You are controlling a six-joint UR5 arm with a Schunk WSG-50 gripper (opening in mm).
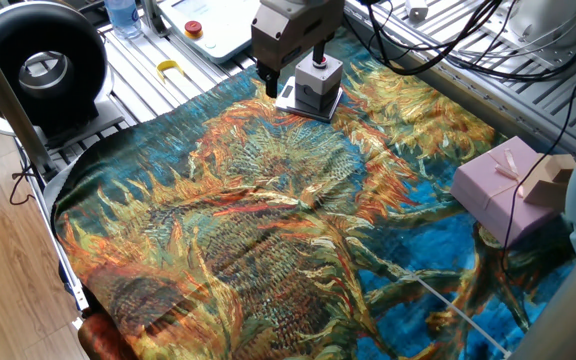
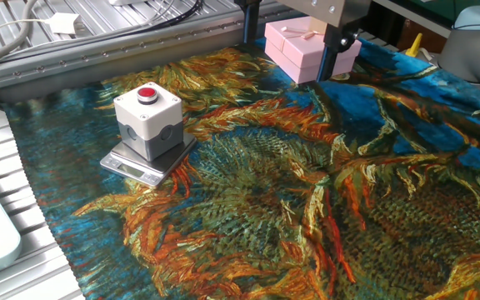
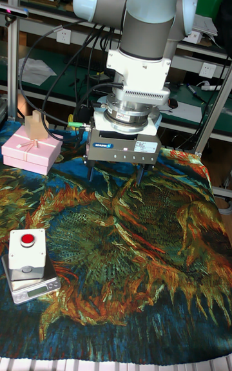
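Note:
My gripper point(image 3: 115, 180) hangs over the sunflower-print cloth with its two fingers wide apart; nothing shows between them. In exterior view 2 its dark fingers point(image 2: 327, 67) come down from the top edge, in front of the pink box point(image 2: 294, 62). A white-and-grey button box point(image 2: 150, 125) with a red button point(image 2: 147, 95) on top stands upright on a small silver scale point(image 2: 134, 169). Exterior view 1 has the gripper point(image 1: 295, 78) partly covering that button box point(image 1: 318, 82) from above. The fingertips appear clear of the cloth.
On the ribboned box lies a tan cardboard piece point(image 1: 551, 182). Black cables point(image 1: 448, 65) loop over the table's back edge. The cloth point(image 1: 258, 230) is wrinkled, its middle free of objects. A yellow ring-like piece point(image 1: 170, 70) and a water bottle point(image 1: 124, 18) sit beyond the cloth.

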